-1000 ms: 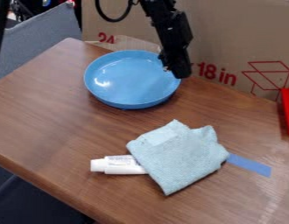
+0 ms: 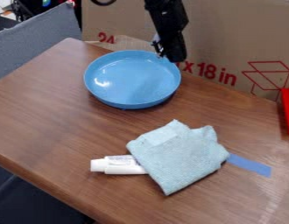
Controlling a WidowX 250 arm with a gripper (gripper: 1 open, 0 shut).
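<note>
My black gripper [image 2: 172,51] is raised over the back rim of a blue plate [image 2: 131,79], near the cardboard behind it. Its fingertips are small and dark, and I see nothing held between them; it looks shut. Toward the front of the wooden table lies a folded pale blue cloth [image 2: 179,158], partly over a white tube [image 2: 114,165].
A red object [image 2: 287,109] stands at the right edge. A strip of blue tape [image 2: 250,164] is on the table beside the cloth. Cardboard [image 2: 235,48] walls off the back. The table's left part is clear, with a dark drop beyond its edge.
Over the last second my gripper rose up and back. The plate, cloth and tube look unmoved.
</note>
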